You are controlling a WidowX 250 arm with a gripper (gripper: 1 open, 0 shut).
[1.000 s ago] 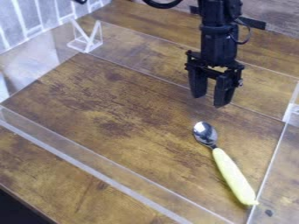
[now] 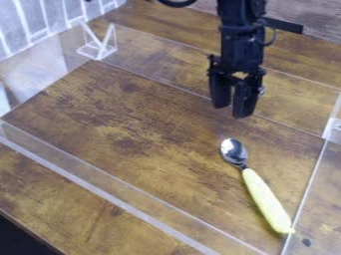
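Observation:
My black gripper (image 2: 234,100) hangs over the upper right of the wooden table, its two dark fingers pointing down with a gap between them and nothing visible held. Below it, toward the front right, lies a spoon (image 2: 234,153) with a shiny metal bowl and a long pale yellow handle (image 2: 264,199), the bowl end nearest the gripper and clearly apart from it.
A clear plastic border runs round the work area. A white bracket (image 2: 99,40) stands at the back left, near a white-and-grey brick wall. The middle and left of the table are bare.
The gripper has shifted slightly left and up in the view. The spoon is unmoved.

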